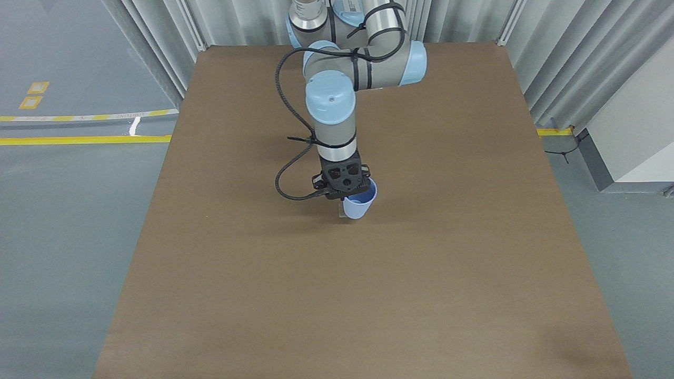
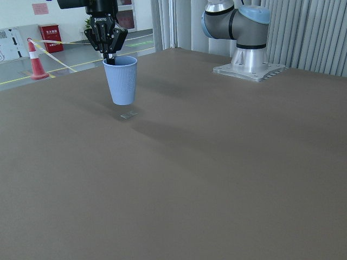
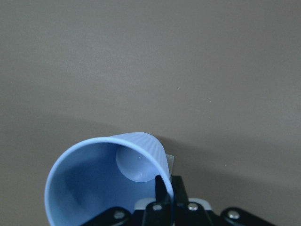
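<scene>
A light blue ribbed cup (image 1: 357,207) (image 2: 122,84) (image 3: 80,183) hangs upright above the brown table, clear of its surface in the left view. My gripper (image 2: 109,58) is shut on the cup's rim, one finger inside the cup and one outside. A small, thin, translucent flat piece (image 2: 128,115) lies on the table just below the cup; in the wrist view it is mostly hidden behind the cup.
The table (image 1: 366,297) is bare around the cup, with wide free room in front and to both sides. My own arm's base (image 2: 249,65) stands at the back.
</scene>
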